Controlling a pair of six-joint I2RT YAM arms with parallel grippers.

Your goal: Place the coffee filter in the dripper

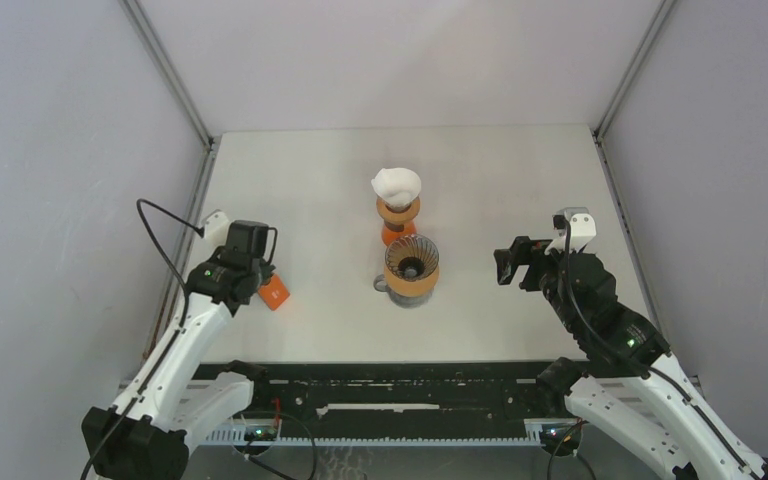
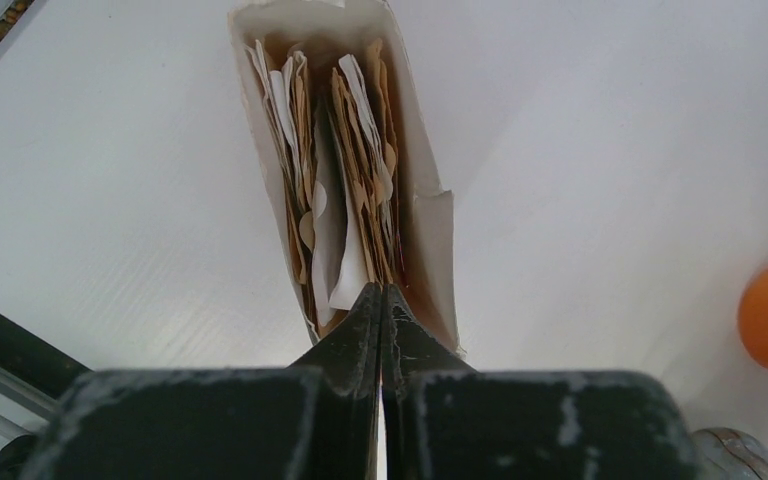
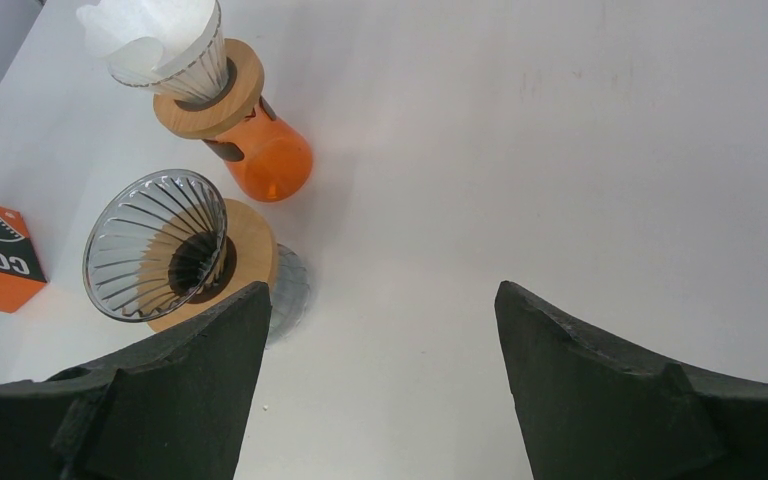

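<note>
An orange box (image 1: 273, 292) on the left of the table holds the coffee filters (image 2: 348, 170), brown and white, packed upright. Over the near end of that box, my left gripper is shut, with no filter visible between its fingertips. The empty ribbed dripper (image 1: 412, 258) rests on a wooden collar over a glass server at the table's middle; the right wrist view also shows the clear dripper (image 3: 155, 245) empty. Off to the right, my right gripper stands open, with only bare table between its fingers.
Behind the empty dripper stands a second dripper with a white filter (image 1: 397, 186) in it, on a wooden collar above an orange vessel (image 3: 272, 160). The server's handle (image 1: 380, 284) points left. The table's right half is clear.
</note>
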